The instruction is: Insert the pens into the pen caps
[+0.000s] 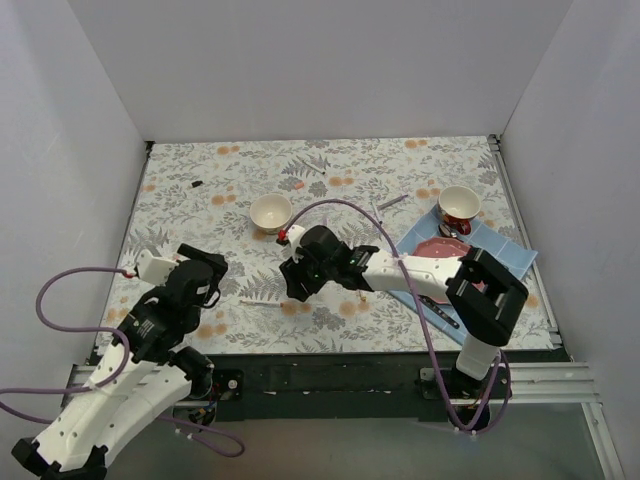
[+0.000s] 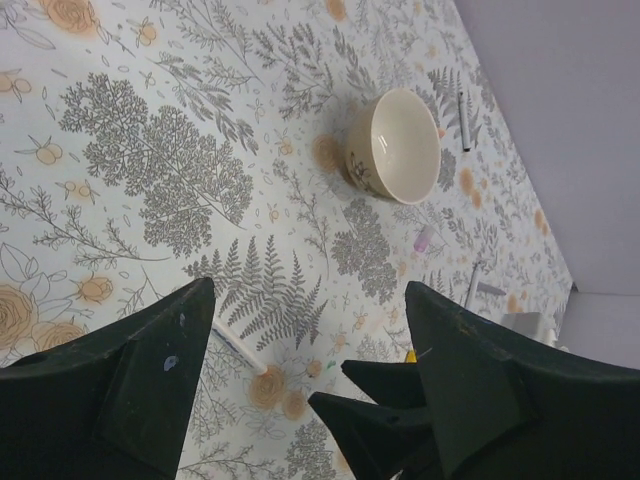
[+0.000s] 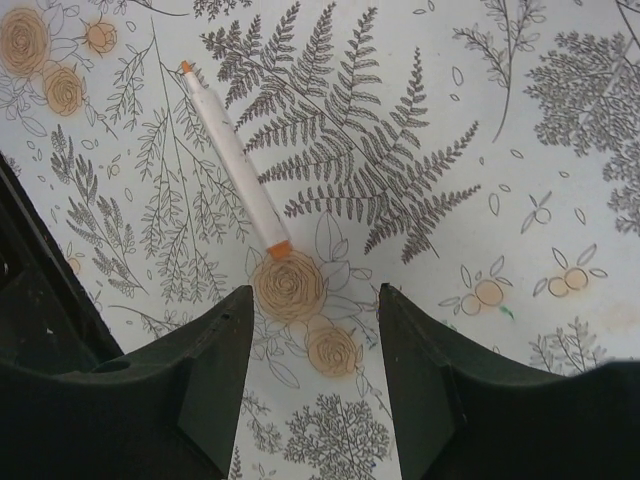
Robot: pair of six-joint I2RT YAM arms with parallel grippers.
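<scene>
A white pen with orange ends (image 3: pixel 238 165) lies flat on the cloth; in the top view this pen (image 1: pixel 260 303) is near the front, between the two arms. My right gripper stands open close to its right end, the fingers empty and the pen beyond their tips. Over the left part of the cloth, my left gripper is open too, with nothing between its fingers; the same pen (image 2: pixel 238 347) shows past them. A small pink cap (image 2: pixel 424 238) lies beyond the bowl. At the back left sits a small black piece (image 1: pixel 197 183), perhaps a cap.
A cream bowl (image 1: pixel 270 213) stands behind the grippers. More pens lie further back: a white one (image 1: pixel 317 167) and a grey one (image 1: pixel 393 201). On the right, a blue mat (image 1: pixel 519 257) bears a pink plate, a red-and-white cup and cutlery, partly under my right arm.
</scene>
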